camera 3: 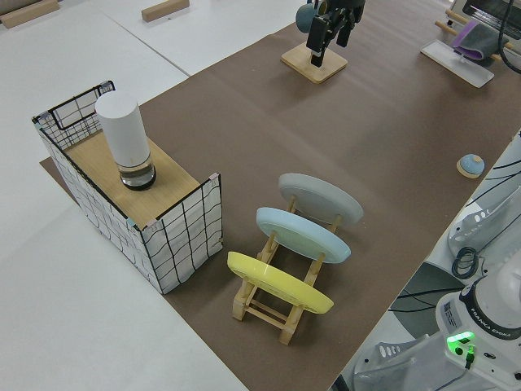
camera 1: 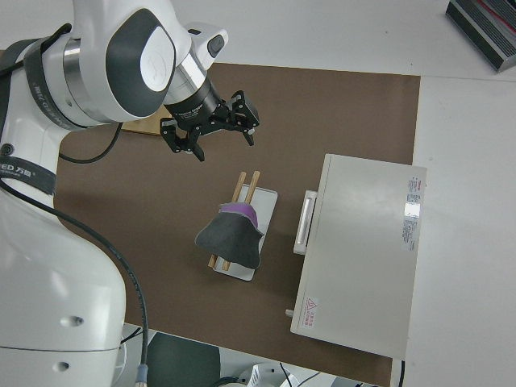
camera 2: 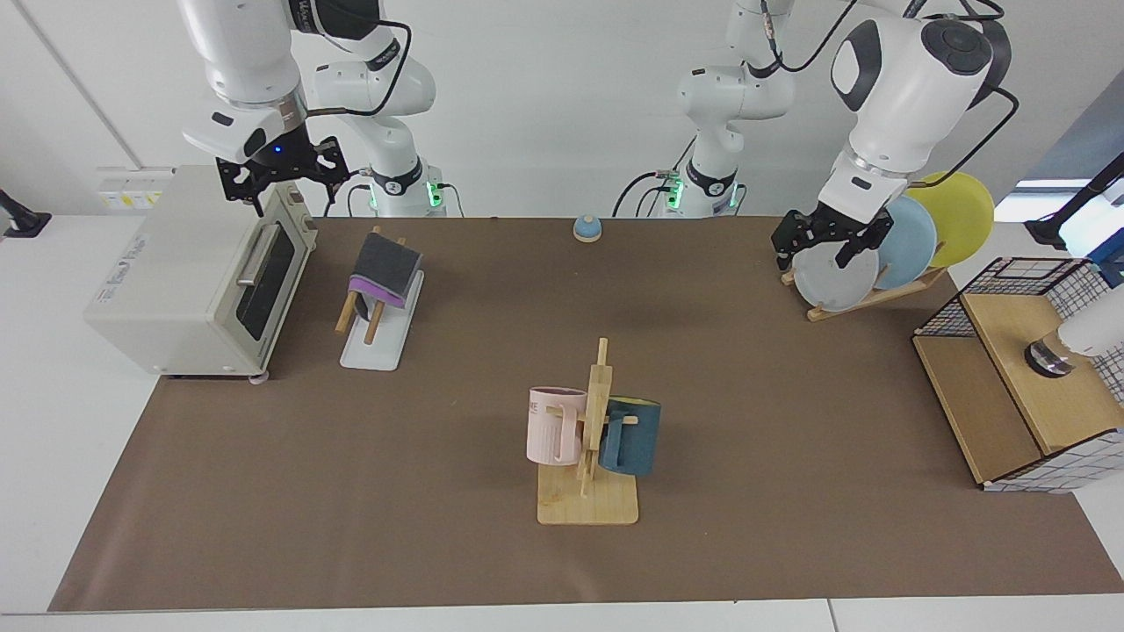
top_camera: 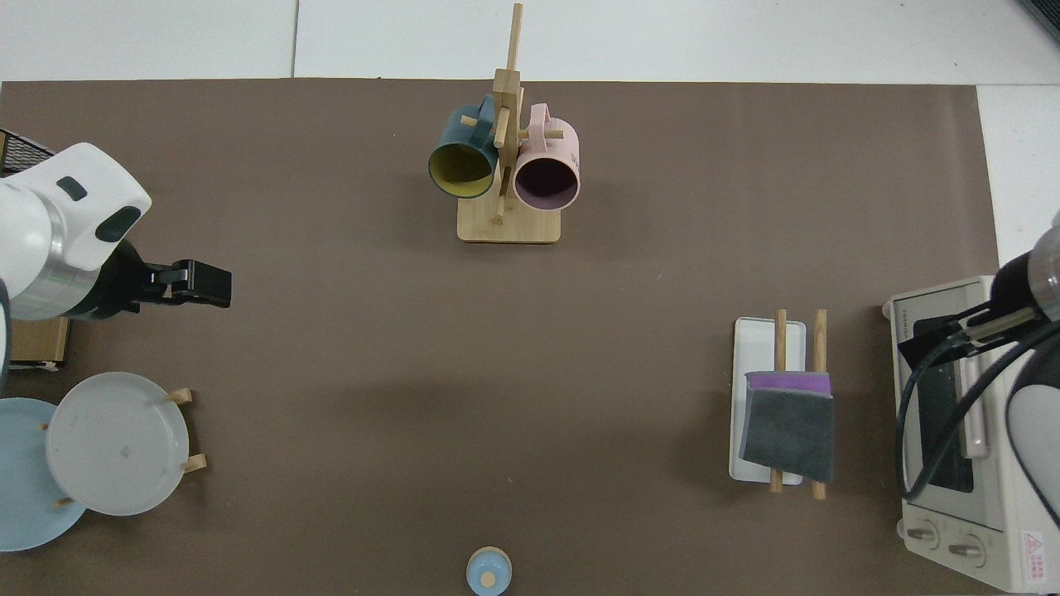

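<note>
A wooden mug tree (top_camera: 508, 223) holds a teal mug (top_camera: 463, 149) and a pink mug (top_camera: 546, 159) at the back middle. Grey and purple cloths (top_camera: 787, 427) hang over a wooden rack on a white tray (top_camera: 750, 348). One black gripper (top_camera: 199, 285) hovers beside the plate rack, where white (top_camera: 116, 443), blue (top_camera: 25, 477) and yellow (camera 3: 279, 283) plates stand. The other gripper (camera 1: 222, 129) is above the oven side, near the cloths. Both grippers are open.
A white oven (camera 1: 363, 258) borders the cloth rack. A wire basket (camera 3: 171, 236) with a white cylinder stands beside the plates. A small blue dome (top_camera: 489, 572) lies at the front. The middle of the brown mat is clear.
</note>
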